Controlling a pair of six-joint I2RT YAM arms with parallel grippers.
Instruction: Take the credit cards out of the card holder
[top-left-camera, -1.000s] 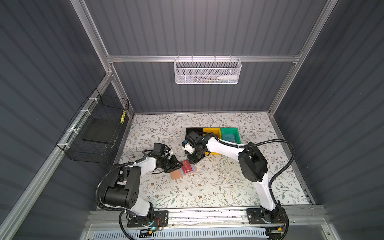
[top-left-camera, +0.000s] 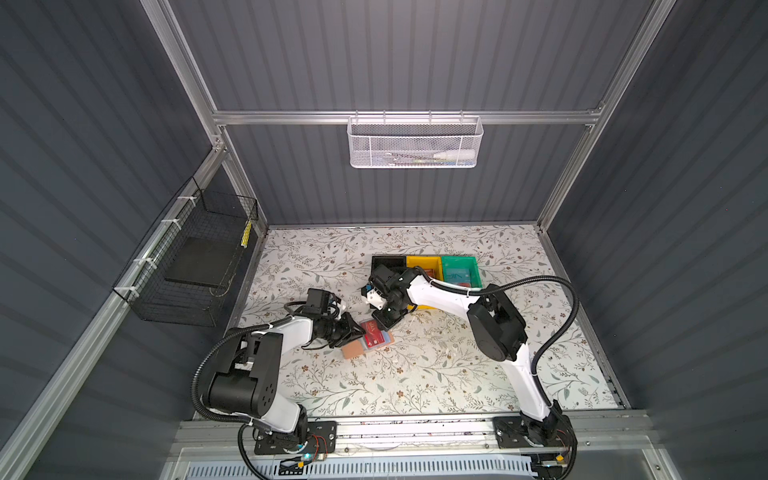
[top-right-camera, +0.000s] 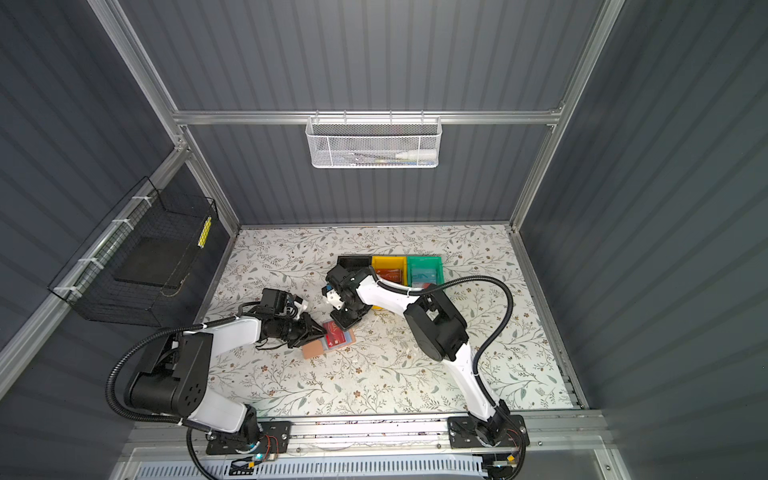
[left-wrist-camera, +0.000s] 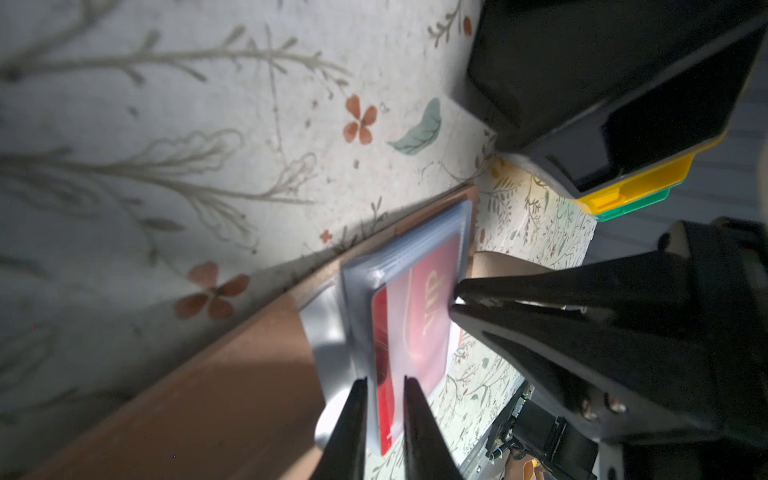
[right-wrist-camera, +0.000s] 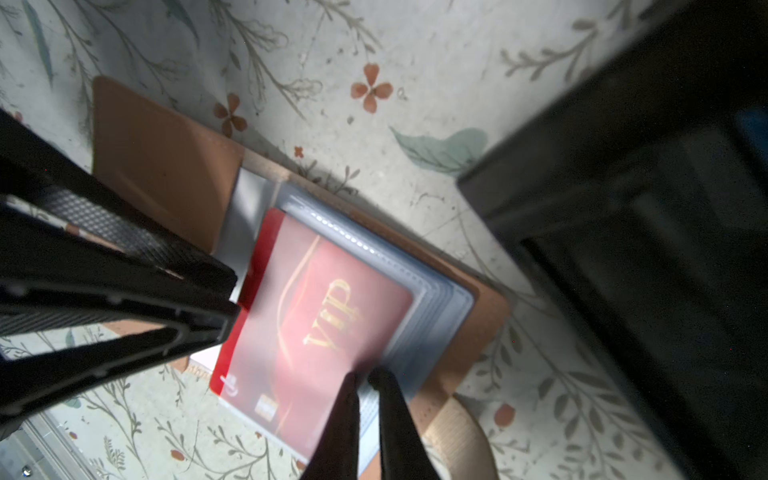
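Observation:
The tan card holder (top-left-camera: 353, 349) lies open on the table, with clear sleeves (right-wrist-camera: 442, 320) and a red VIP card (right-wrist-camera: 320, 312) on top. My left gripper has its narrow fingers slightly apart over the sleeve's edge by the red card. My right gripper is shut on the edge of the clear sleeves, at the side of the red card; how much it grips is hard to tell. In each wrist view the other gripper reaches in from the side, close to the holder.
Behind my right arm stand black, yellow (top-left-camera: 424, 261) and green (top-left-camera: 459, 264) bins. A black wire basket (top-left-camera: 196, 264) hangs on the left wall, a white one (top-left-camera: 414, 144) on the back wall. The table's right side is clear.
My right gripper and arm have shifted slightly toward the holder and the front-left. The left arm has barely moved.

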